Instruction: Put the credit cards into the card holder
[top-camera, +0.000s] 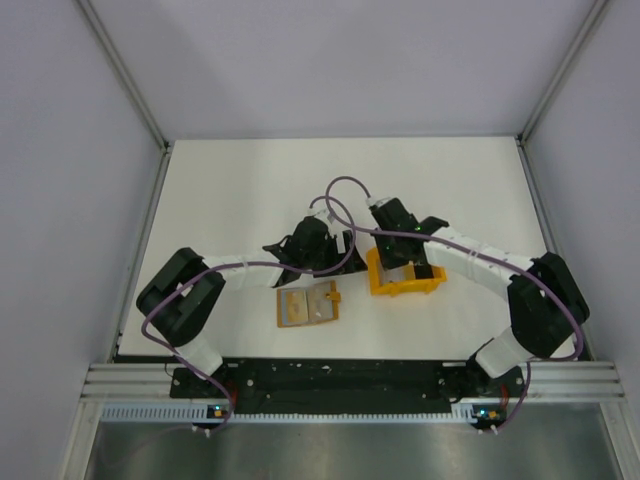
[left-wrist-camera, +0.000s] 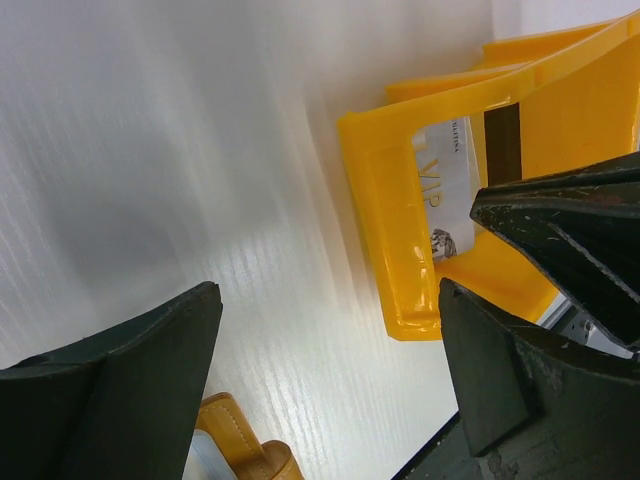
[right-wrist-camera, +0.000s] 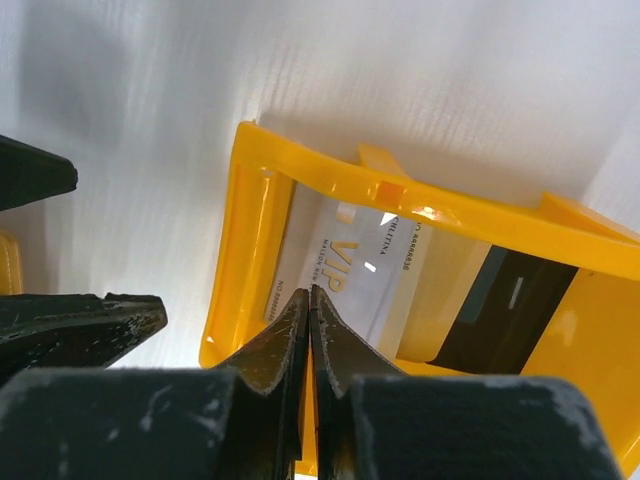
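A yellow box (top-camera: 408, 287) holds a white "VIP" card (right-wrist-camera: 350, 270) at its left end, with a dark card (right-wrist-camera: 505, 310) farther right. My right gripper is shut over the box, its fingertips in front of the VIP card's lower edge; nothing shows between them. Just left of the box, my left gripper stands open and empty above the table. The open tan-edged card holder (top-camera: 308, 305) lies flat in front of the left gripper; only its corner shows in the left wrist view.
Bare white table (top-camera: 240, 190) lies behind the arms and to the left. The two grippers are close together, with the yellow box's left wall (left-wrist-camera: 385, 230) between them in the left wrist view.
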